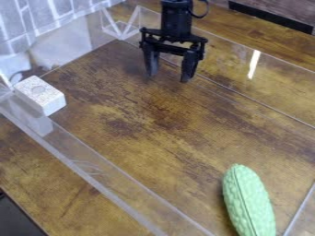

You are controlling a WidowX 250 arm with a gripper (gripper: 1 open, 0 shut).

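Observation:
The black gripper (171,64) hangs at the top centre of the camera view, over the back of the wooden floor of a clear-walled enclosure. Its two fingers stand apart with nothing visible between them. A pale green corn-like object (248,198) lies at the front right, well away from the gripper.
A white speckled block (39,93) sits at the left by the clear wall (110,180). Clear walls edge the wooden surface (147,129), whose middle is bare. A light patterned cloth (43,28) is at the back left.

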